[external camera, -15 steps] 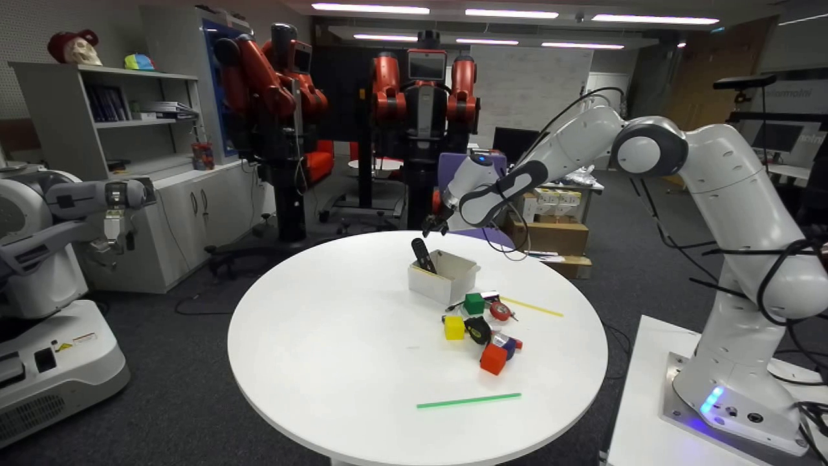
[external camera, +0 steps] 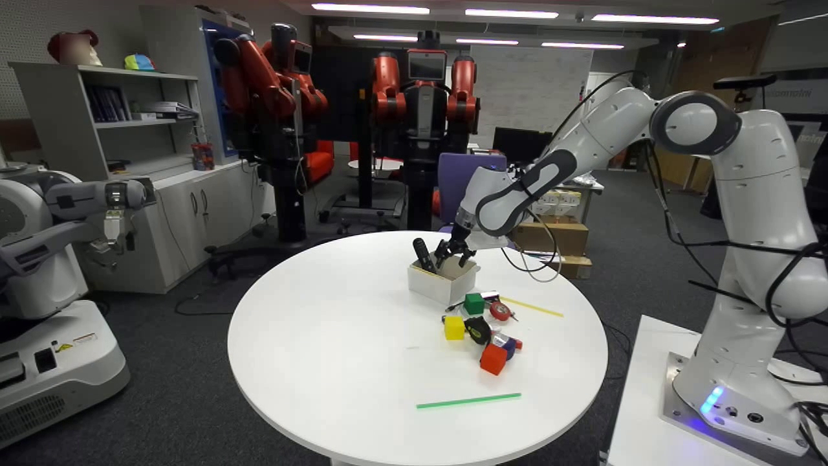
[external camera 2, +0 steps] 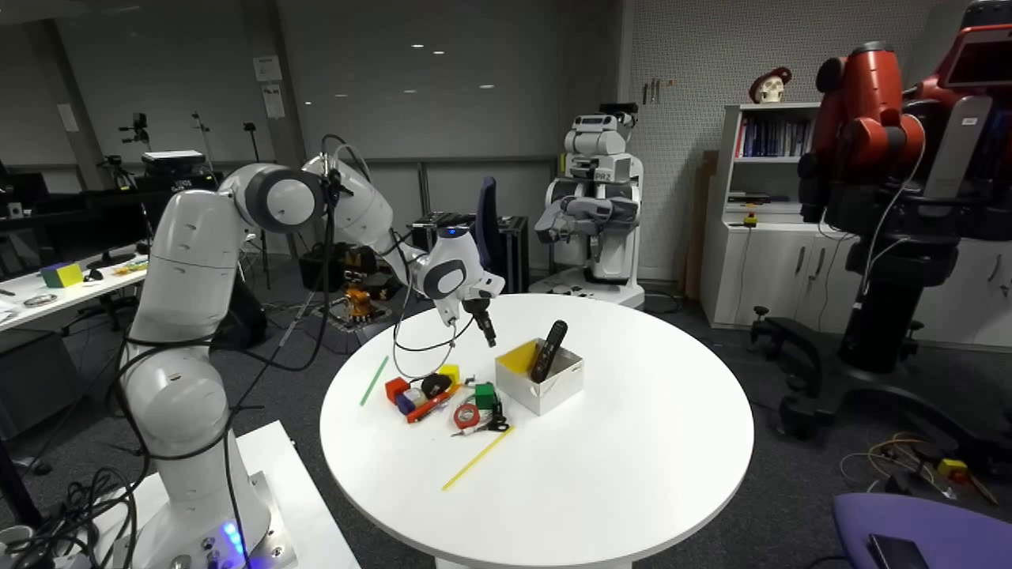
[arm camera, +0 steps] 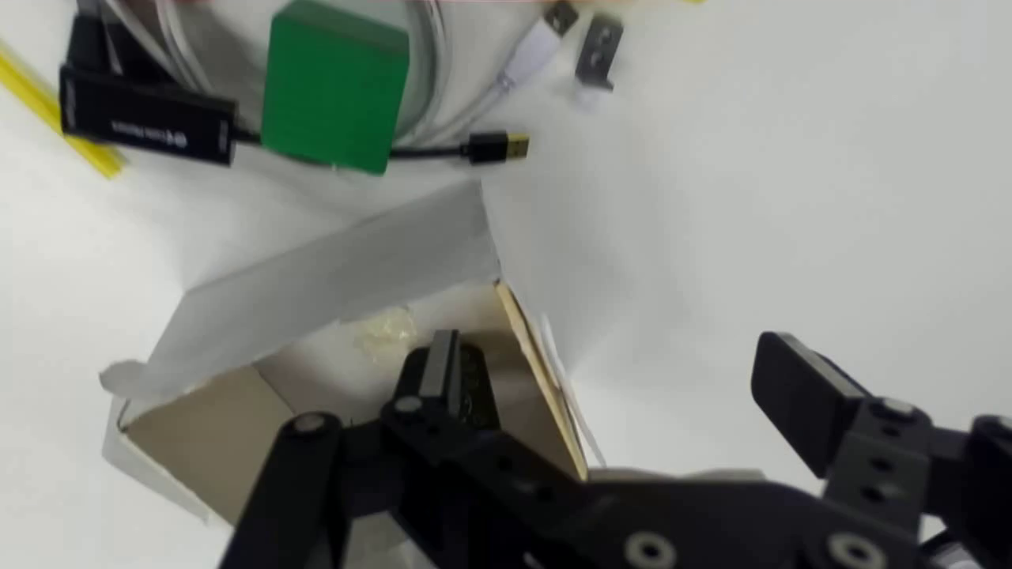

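A white open-topped box (external camera: 435, 288) stands on the round table, with a long black handset (external camera 2: 549, 351) leaning upright inside it and its top rising past the rim. My gripper (external camera: 455, 253) is open, low over the box in exterior view 1. From exterior view 2 the gripper (external camera 2: 481, 322) appears on the arm's side of the box. In the wrist view, the left finger of my gripper lies over the box opening and covers part of the handset (arm camera: 479, 389); the right finger is over bare tabletop outside the box wall. Nothing sits between the fingers.
Beside the box lie a green cube (external camera: 473, 303), a yellow cube (external camera: 454, 327), a red cube (external camera: 493, 358), a black tape measure (external camera: 478, 331), red tape (external camera 2: 466, 416) and cables. A yellow stick (external camera 2: 479, 457) and a green stick (external camera: 469, 400) lie apart. The table's far side from the arm is clear.
In exterior view 1 my gripper has come down and to the right, from above and behind the box to its rim. The box, handset and loose objects look unmoved.
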